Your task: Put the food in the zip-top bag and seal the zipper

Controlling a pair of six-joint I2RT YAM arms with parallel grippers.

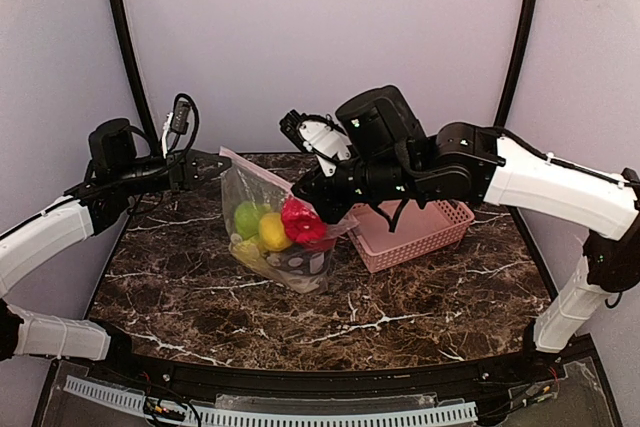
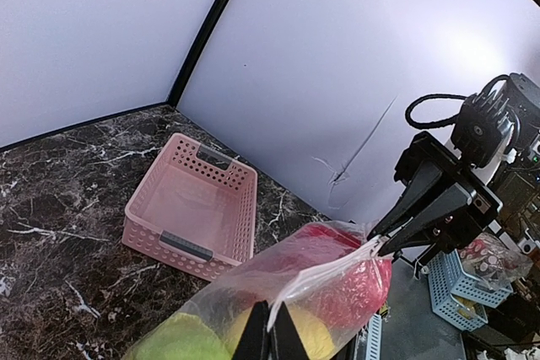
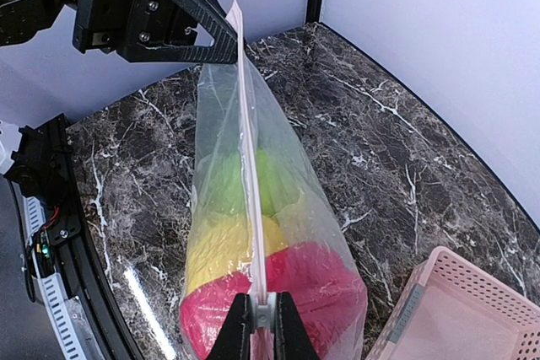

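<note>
A clear zip top bag (image 1: 238,185) hangs stretched between my two grippers. A green food item (image 1: 247,219), a yellow one (image 1: 273,231) and a red one (image 1: 302,221) lie inside it. My left gripper (image 1: 222,161) is shut on the bag's upper left corner; the left wrist view shows the pale zip strip (image 2: 325,273) running into its fingers. Further right along the same strip, my right gripper is shut, with a small grey piece, apparently the zip slider, between its fingertips. How far the strip is closed cannot be told.
Behind and right of the bag, an empty pink basket (image 1: 415,234) stands on the dark marbled table (image 1: 260,327), partly hidden by the right arm. Clear table lies in front of the bag.
</note>
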